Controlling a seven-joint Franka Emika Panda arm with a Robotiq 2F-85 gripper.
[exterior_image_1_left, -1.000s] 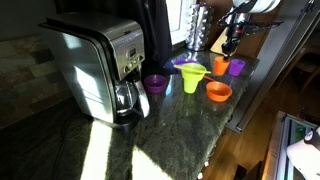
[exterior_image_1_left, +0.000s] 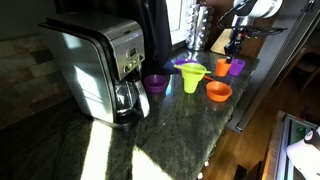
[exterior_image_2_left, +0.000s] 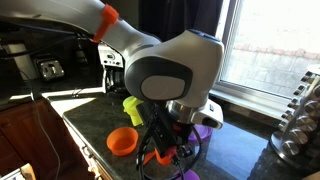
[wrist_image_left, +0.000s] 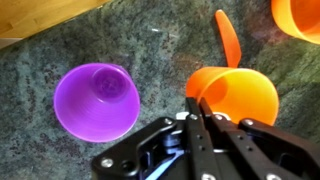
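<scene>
In the wrist view, the orange cup (wrist_image_left: 245, 95) is under my gripper, whose fingers are closed together at the cup's left rim. My gripper looks shut on that rim. Left of it stands a purple cup (wrist_image_left: 97, 102), open end up and apart from my fingers. In exterior view 1 the orange cup (exterior_image_1_left: 221, 69) and the purple cup (exterior_image_1_left: 237, 67) are side by side at the counter's far end. My arm largely hides the orange cup (exterior_image_2_left: 160, 157) in exterior view 2.
An orange utensil (wrist_image_left: 228, 40) lies beside the cup. The orange bowl (exterior_image_1_left: 219, 91) and green cup (exterior_image_1_left: 191, 80) are nearer the coffee maker (exterior_image_1_left: 108, 70); a purple bowl (exterior_image_1_left: 155, 83) sits beside that machine. The front of the counter (exterior_image_1_left: 170, 140) is clear.
Over the last second my gripper and the orange cup have moved slightly downward. The other dishes look unmoved.
</scene>
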